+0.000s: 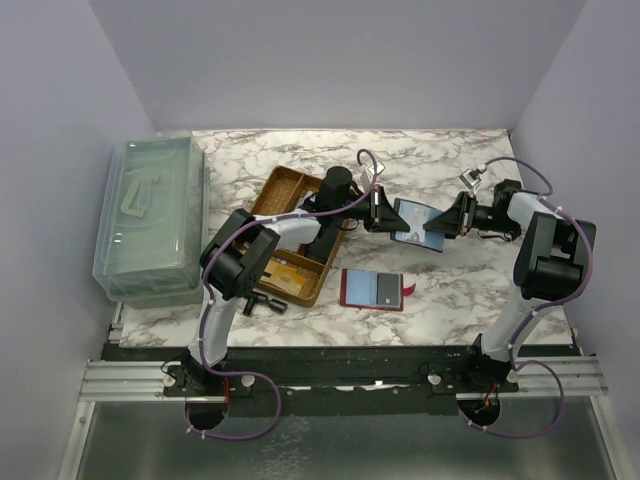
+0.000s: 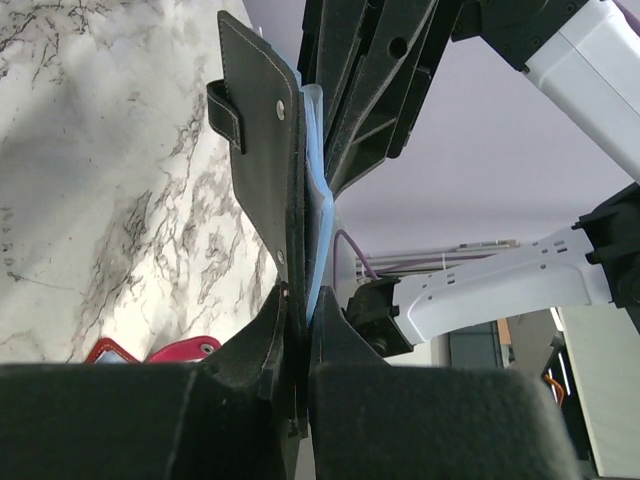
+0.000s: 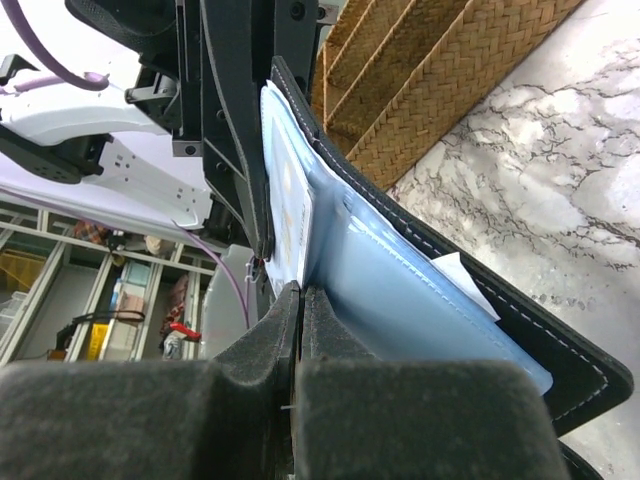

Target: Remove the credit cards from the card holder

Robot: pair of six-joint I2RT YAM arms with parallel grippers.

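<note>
A card holder [image 1: 420, 226] with a black leather cover and light blue sleeves is held between both grippers above the table. My left gripper [image 1: 383, 216] is shut on its left edge; in the left wrist view the dark cover [image 2: 262, 150] rises from the fingertips. My right gripper [image 1: 452, 218] is shut at the blue sleeves [image 3: 400, 300]; what lies between its fingertips is hard to tell. A white card edge [image 3: 460, 280] shows inside the holder. A second holder [image 1: 371, 288], red with blue and grey panels, lies open on the table below.
A woven divided basket [image 1: 325, 275] with items stands at the centre left, under my left arm. A clear lidded box [image 1: 150, 230] stands at the far left. The back of the marble table is clear.
</note>
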